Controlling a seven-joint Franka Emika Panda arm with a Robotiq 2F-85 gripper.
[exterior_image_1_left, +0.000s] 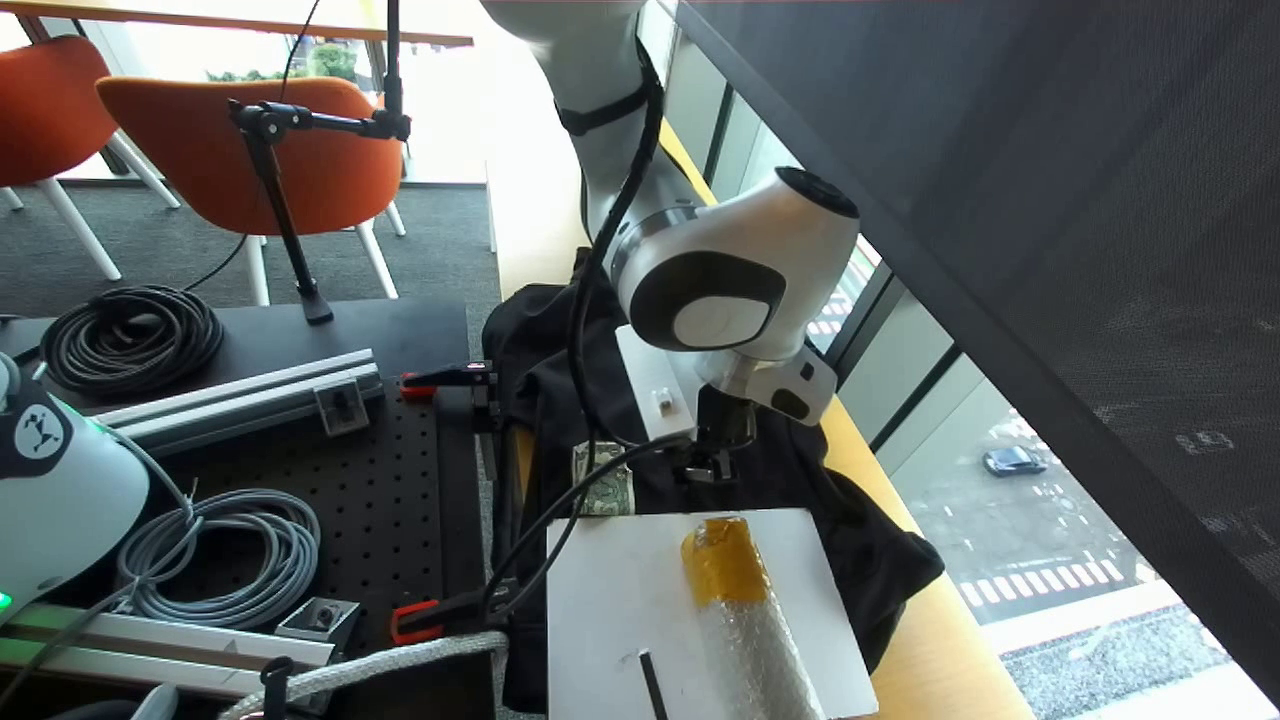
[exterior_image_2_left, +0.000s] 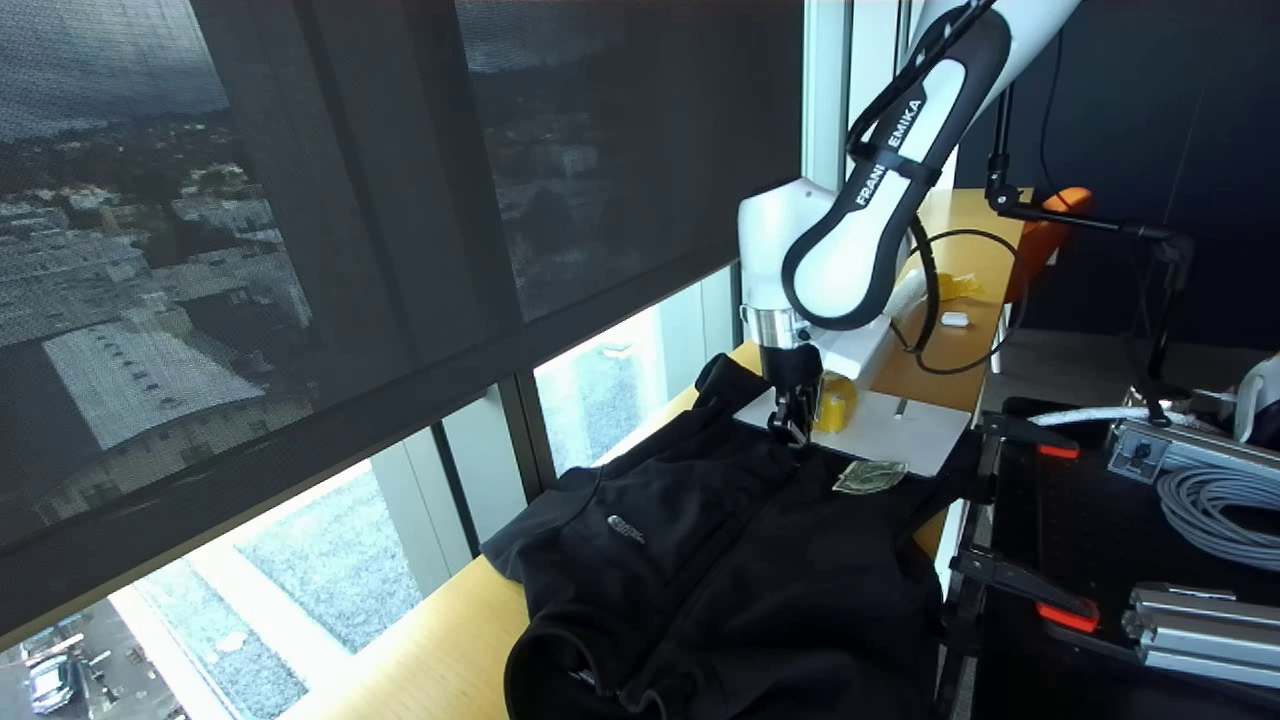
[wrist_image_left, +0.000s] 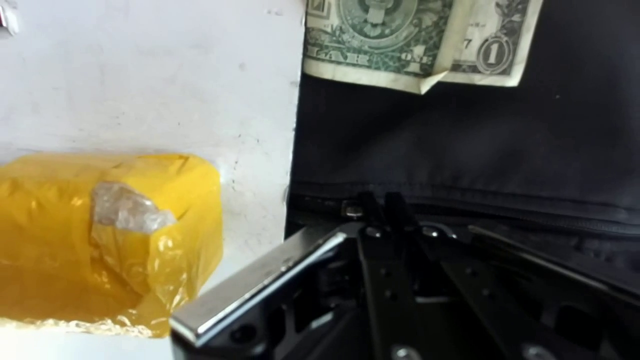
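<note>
A black jacket (exterior_image_2_left: 720, 528) lies spread over the wooden ledge, its zipper (wrist_image_left: 540, 219) running across the wrist view. At the zipper's end by the white board sits a small metallic slider (wrist_image_left: 352, 209). My gripper is down at the zipper, its fingertips close together right beside this slider. It is shut on what appears to be the zipper pull; the dark piece between the fingers is hard to make out. In exterior view 1 the gripper (exterior_image_1_left: 708, 468) points down at the jacket just behind the board.
A white board (exterior_image_1_left: 600, 588) holds a yellow-taped, clear-wrapped block (exterior_image_1_left: 728, 564), close beside my gripper. A folded dollar bill (wrist_image_left: 384, 36) lies on the jacket near the board's edge. Black clamps (exterior_image_1_left: 450, 612) line the dark table's edge; the window is on the other side.
</note>
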